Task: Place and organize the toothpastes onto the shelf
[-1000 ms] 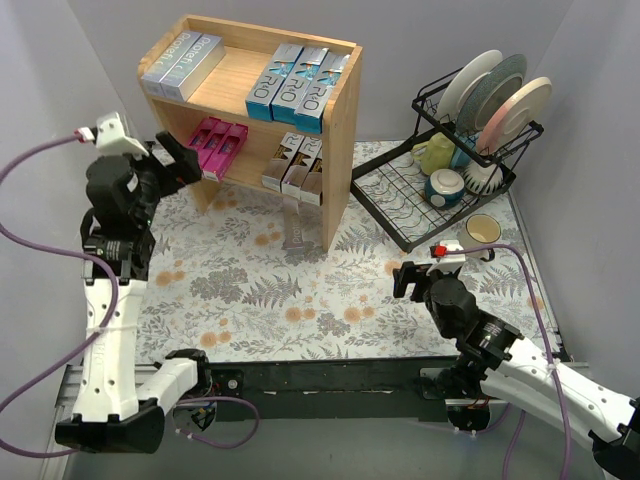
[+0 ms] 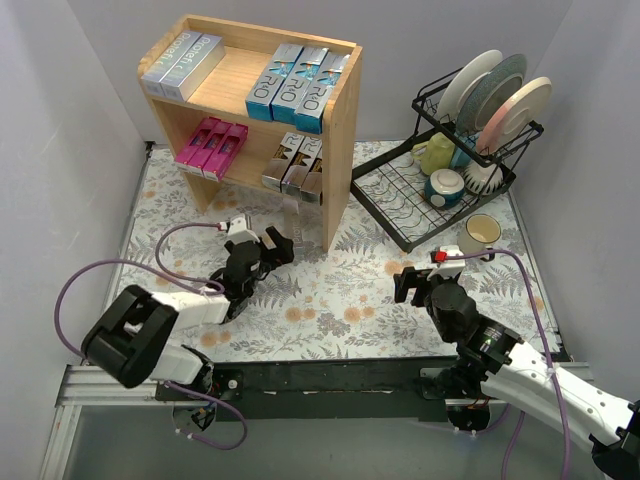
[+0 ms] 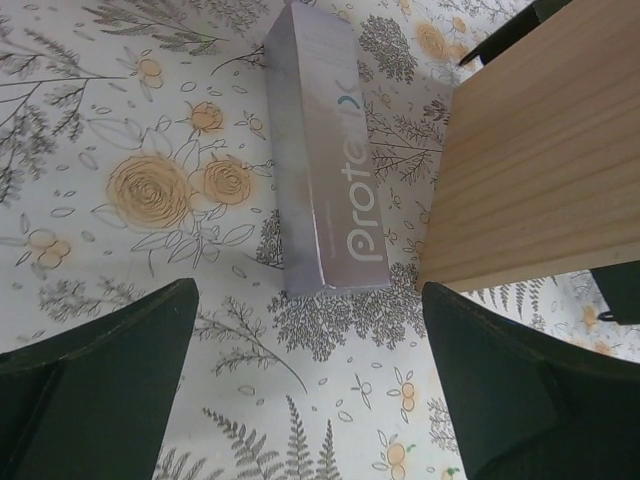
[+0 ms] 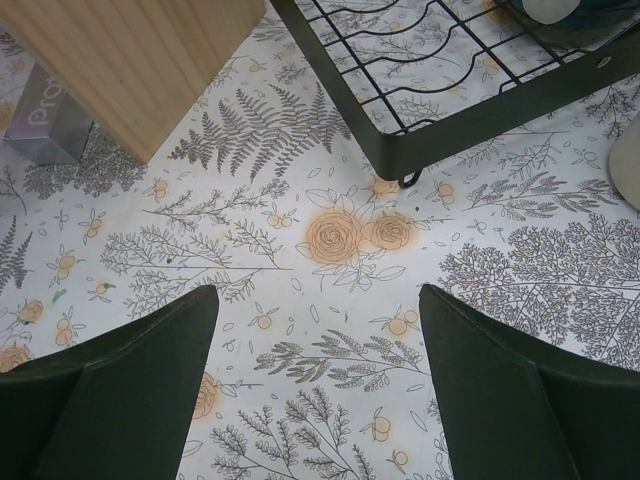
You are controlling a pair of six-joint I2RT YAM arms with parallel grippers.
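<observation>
One pale toothpaste box (image 3: 335, 160), lettered "protefix", lies flat on the patterned tabletop beside the wooden shelf (image 2: 340, 150). From the top it shows faintly as a pale box (image 2: 293, 218) under the lower shelf's front. My left gripper (image 2: 279, 246) is open just in front of it; between its fingers is only tabletop. On the upper shelf lie two grey boxes (image 2: 182, 65) and three blue boxes (image 2: 296, 85). The lower shelf carries three pink boxes (image 2: 211, 147) and three brown-silver boxes (image 2: 293, 165). My right gripper (image 2: 406, 282) stands open and empty over bare table.
A black dish rack (image 2: 405, 238) with plates (image 2: 520, 110), a teapot (image 2: 433, 153) and a jar (image 2: 444, 188) stands at the right, a cream mug (image 2: 480, 233) before it. The shelf's side panel (image 3: 550, 150) rises close to the loose box. The front-middle table is clear.
From beside the shelf's left side, my left arm has swung down and to the right, bringing its gripper near the loose box. The right arm looks still.
</observation>
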